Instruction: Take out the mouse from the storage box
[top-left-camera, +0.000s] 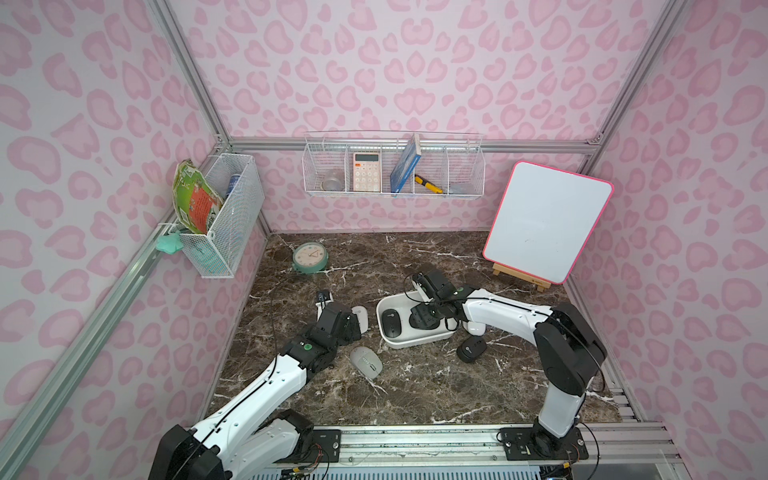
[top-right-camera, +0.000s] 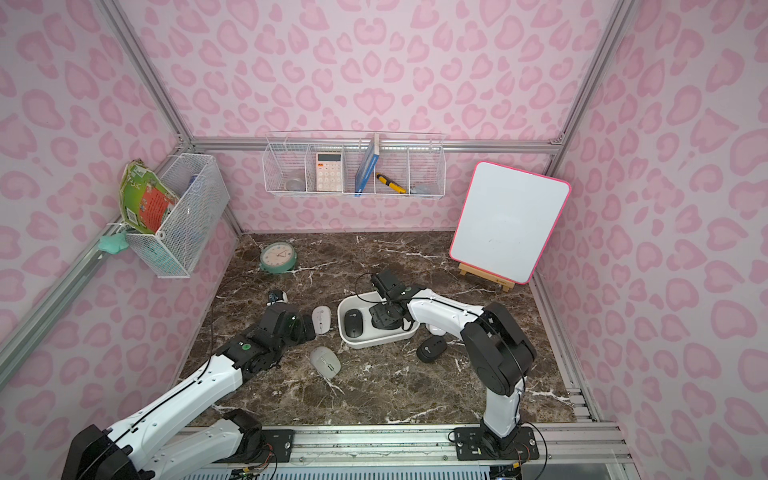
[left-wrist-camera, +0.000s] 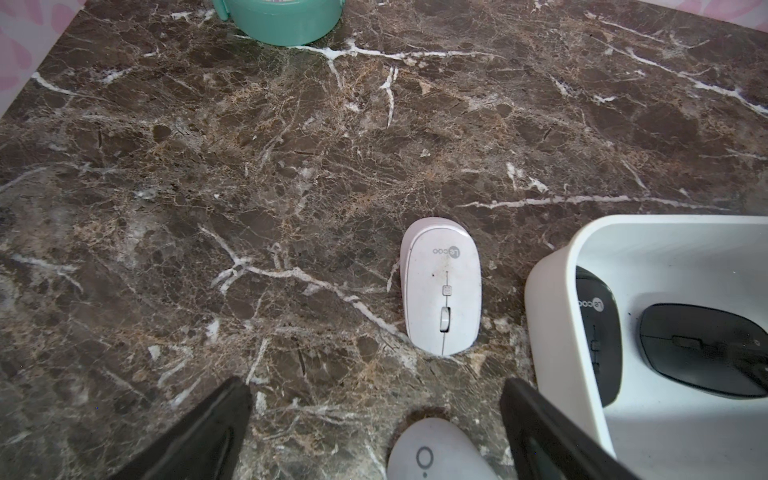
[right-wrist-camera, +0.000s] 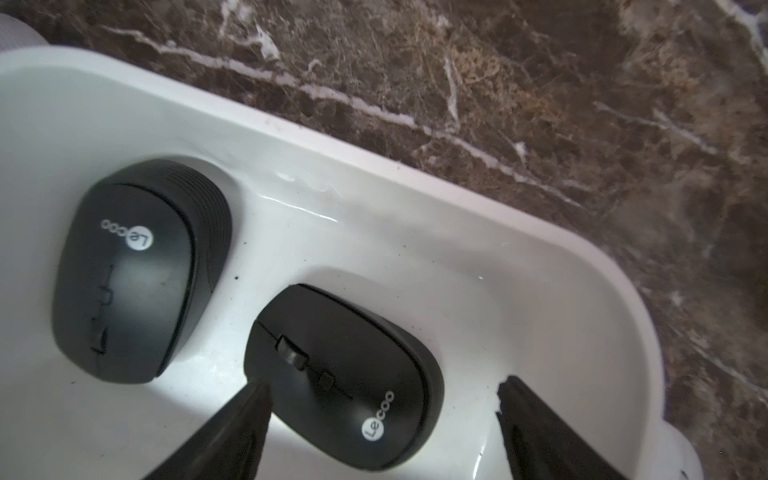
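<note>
The white storage box (top-left-camera: 409, 340) holds two black mice: one at its left (right-wrist-camera: 140, 272), the other lying crosswise (right-wrist-camera: 344, 368). My right gripper hangs open over the crosswise mouse, its fingertips either side of it, with nothing held. My left gripper is open and empty, left of the box. Below it in the left wrist view are a white mouse (left-wrist-camera: 440, 284) and a grey mouse (left-wrist-camera: 432, 448) on the table.
Another black mouse (top-left-camera: 472, 347) lies right of the box, near a white one (top-right-camera: 436, 329). A green clock (top-left-camera: 310, 256) and a whiteboard (top-left-camera: 548, 220) stand behind. The front table is largely clear.
</note>
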